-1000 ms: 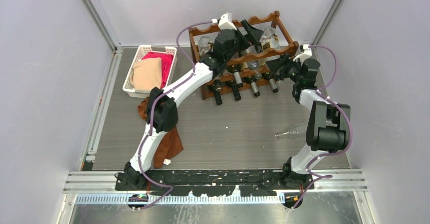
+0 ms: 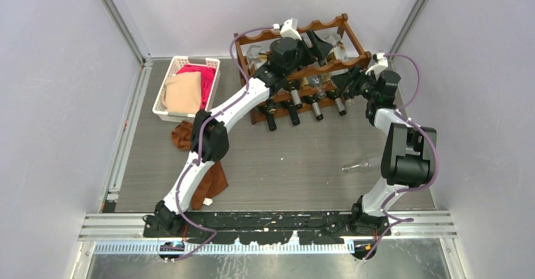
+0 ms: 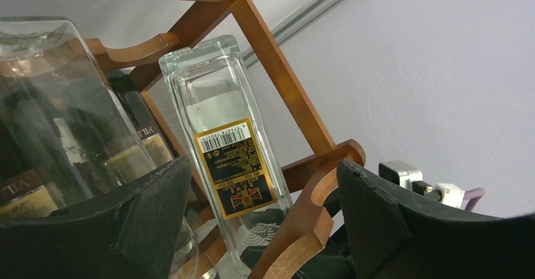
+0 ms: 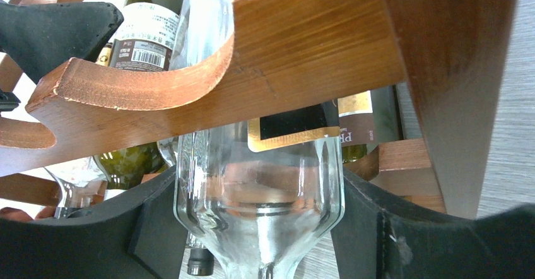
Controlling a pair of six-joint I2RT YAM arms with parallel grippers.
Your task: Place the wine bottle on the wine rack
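The wooden wine rack (image 2: 353, 39) holds clear and dark bottles. My left gripper (image 2: 318, 45) is over its top tier, fingers apart; in the left wrist view a square clear bottle with a black-and-gold label (image 3: 233, 165) lies in the rack between and beyond the fingertips, held at its lower end by my right gripper. My right gripper (image 2: 347, 80) is at the rack's front right, low, shut on a clear glass bottle (image 4: 258, 190) that reaches under the rack's wooden rail (image 4: 315, 52).
A white basket with cloths (image 2: 183, 93) stands left of the rack. Brown cloths (image 2: 208, 184) and a loose clear bottle (image 2: 359, 165) lie on the table, whose front middle is clear.
My left gripper and arm have shifted slightly right over the rack. The right gripper has moved very slightly right and toward the back.
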